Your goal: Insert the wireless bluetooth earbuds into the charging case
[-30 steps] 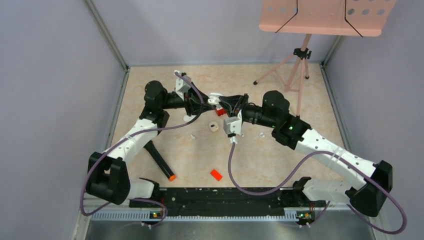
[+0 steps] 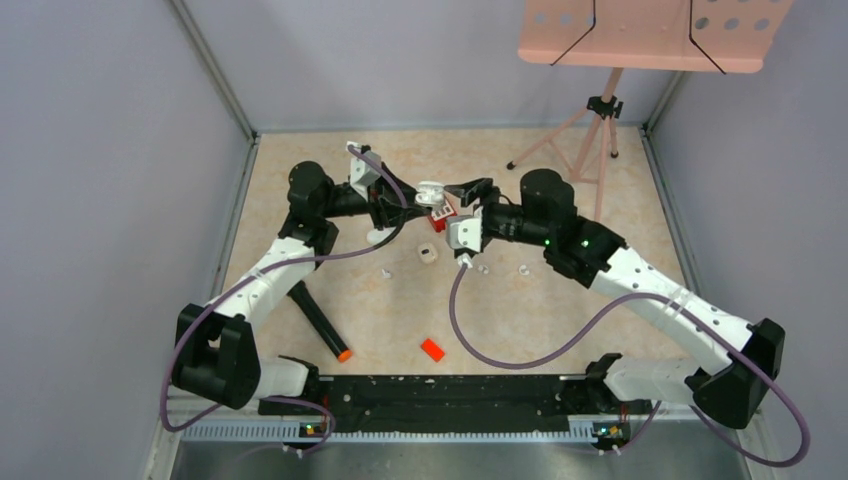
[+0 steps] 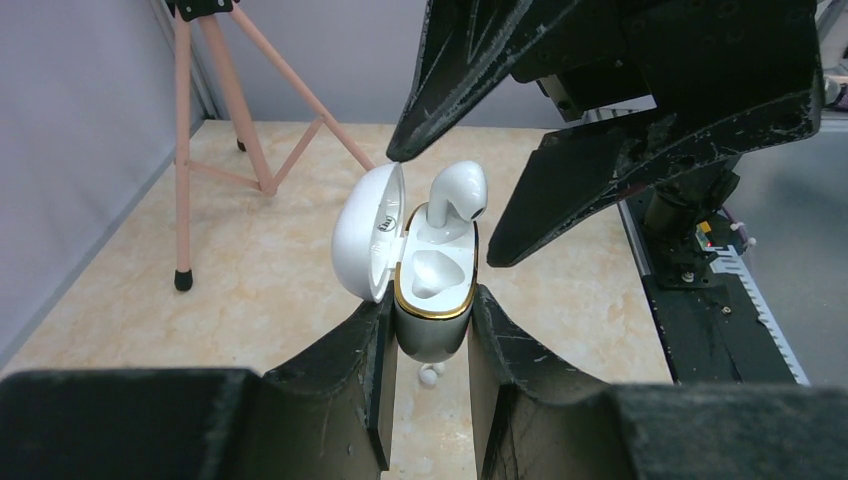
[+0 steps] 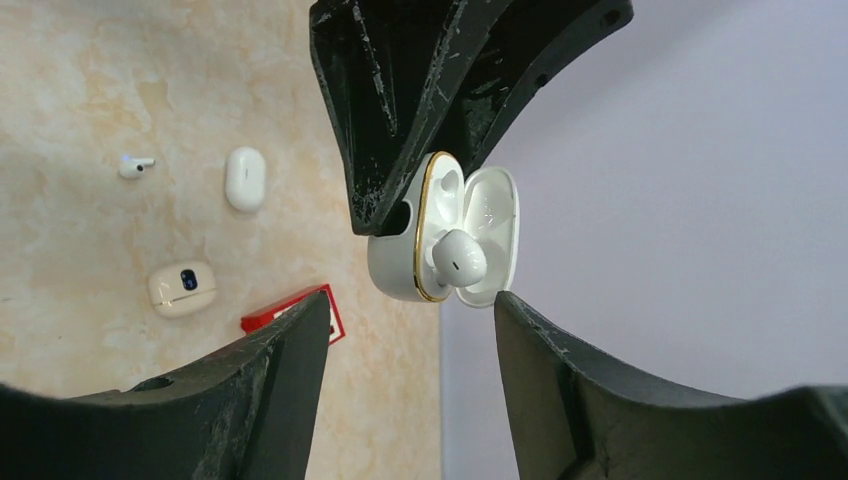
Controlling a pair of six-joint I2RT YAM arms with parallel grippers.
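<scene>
My left gripper is shut on an open white charging case (image 3: 433, 285) with a gold rim, held above the table, its lid hinged back. A white earbud (image 3: 458, 190) sits in one well, its head protruding; the other well is empty. The same bud (image 4: 458, 257) shows end-on in the right wrist view. My right gripper is open just beside the case, its fingers clear of the earbud, with nothing between them.
On the table lie a white pill-shaped case (image 4: 245, 178), a loose earbud (image 4: 135, 167), a beige case (image 4: 182, 288), a red box (image 4: 270, 315), an orange block (image 2: 433, 350) and a black tube (image 2: 318, 318). A pink stand (image 2: 590, 150) stands at back right.
My right gripper has drawn back a little to the right, away from the case. The left gripper and case have stayed in place.
</scene>
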